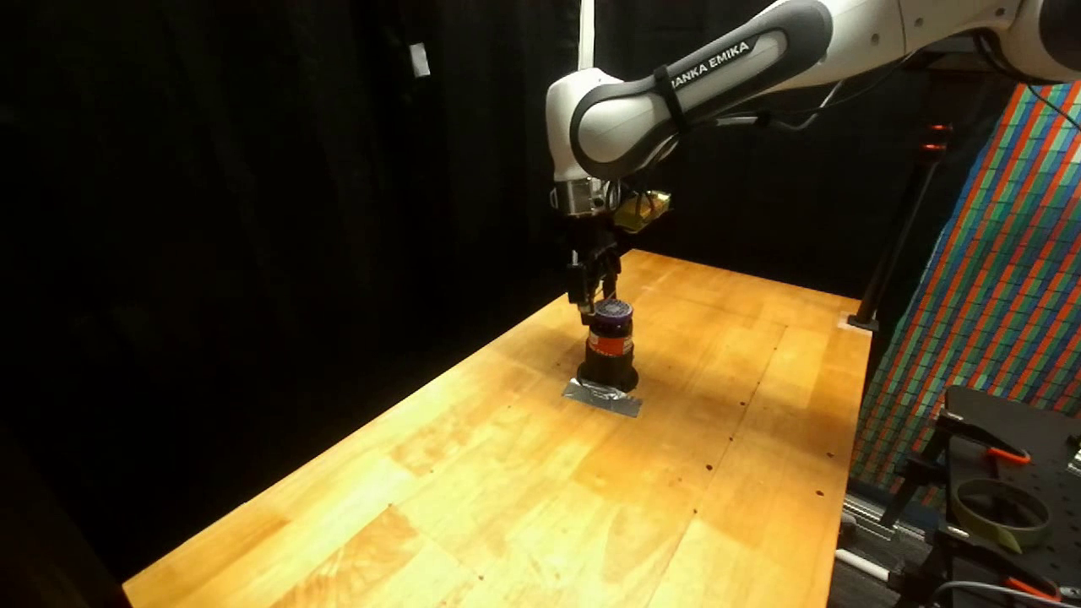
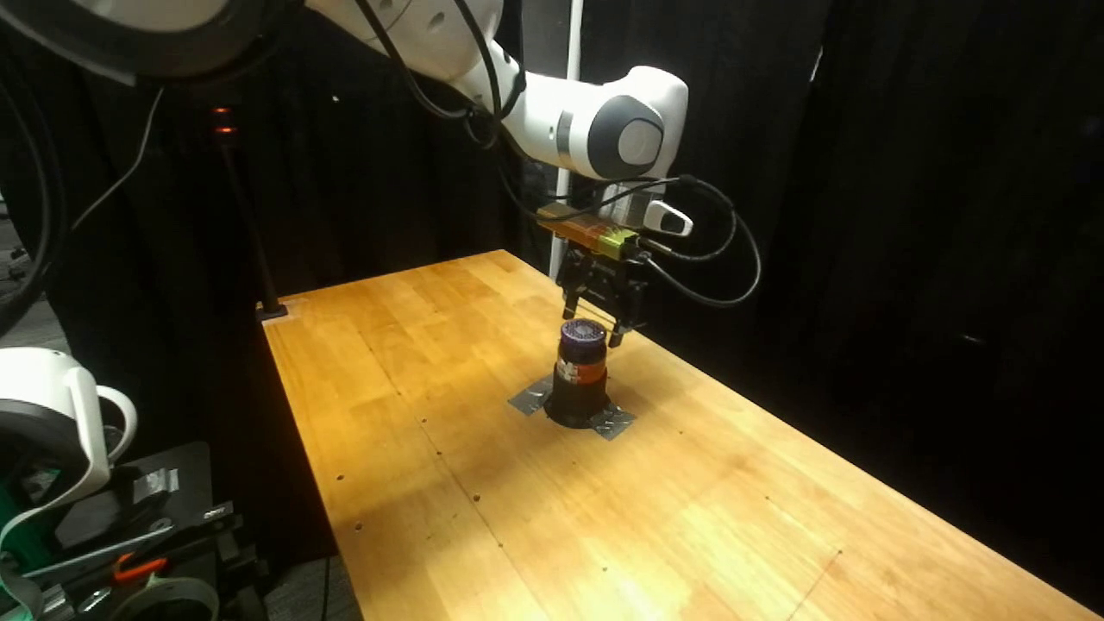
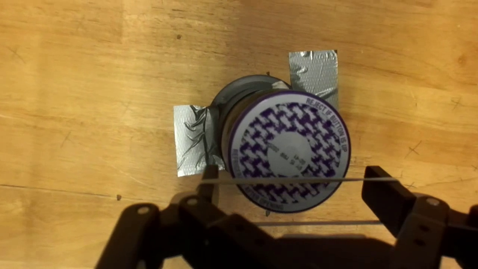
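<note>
A jar with a purple-and-white patterned lid (image 3: 289, 150) and an orange label (image 1: 611, 345) stands upright in a black round holder (image 2: 575, 405). Silver tape strips (image 3: 192, 139) fix the holder to the table. Close above and slightly behind the jar is my gripper, its fingers spread wider than the lid, one on each side in the wrist view. Thin bands (image 3: 300, 222) stretch between the two fingers and cross over part of the lid. No grip on the jar shows; whether a band touches the lid I cannot tell.
The wooden table (image 1: 486, 446) is otherwise bare around the holder. A dark pole (image 1: 897, 243) rises at its far corner. Off the table's side, a black cart (image 1: 1013, 436) carries clamps and a roll of tape (image 1: 1001, 512).
</note>
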